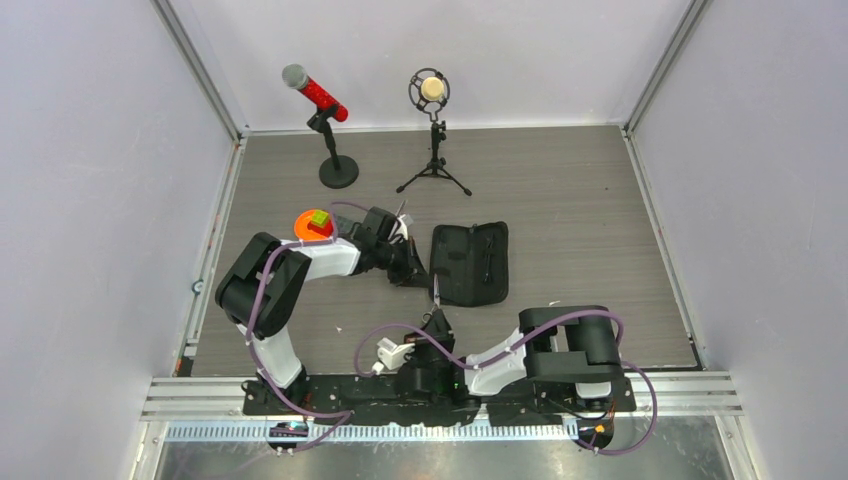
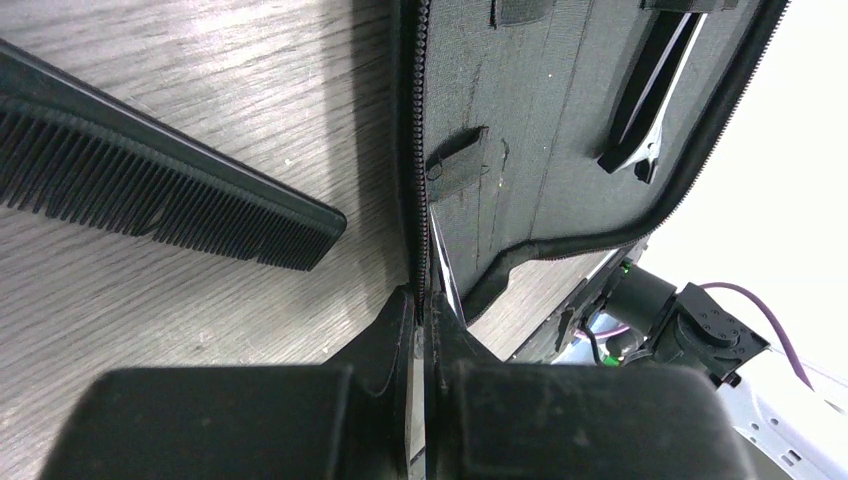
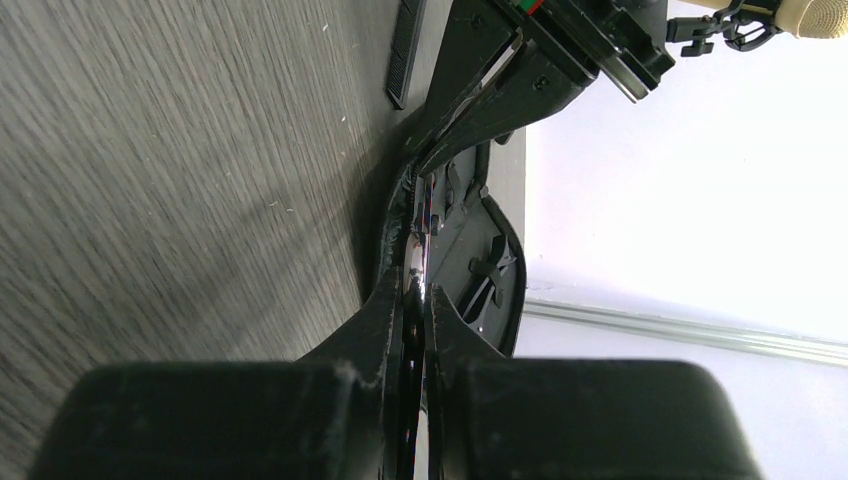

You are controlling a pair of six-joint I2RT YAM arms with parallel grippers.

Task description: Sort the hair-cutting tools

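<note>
The black zip case (image 1: 478,265) lies unfolded on the table, its inner side up with loops. My left gripper is shut on the case's thin zipped edge (image 2: 419,150). My right gripper is shut on a pair of shiny scissors (image 3: 416,255), whose blades point at the case. In the left wrist view, the slim metal blade (image 2: 443,262) reaches over the case's near left corner, its tip close below a fabric loop (image 2: 457,165). Whether the tip touches the loop is unclear. Another tool (image 2: 652,95), black and silver, sits under a loop on the case's far half.
A black comb (image 2: 220,185) lies on the table left of the case. An orange dish (image 1: 308,226) with coloured blocks, a red microphone (image 1: 322,97) and a tripod microphone (image 1: 434,130) stand farther back. The table's right side is clear.
</note>
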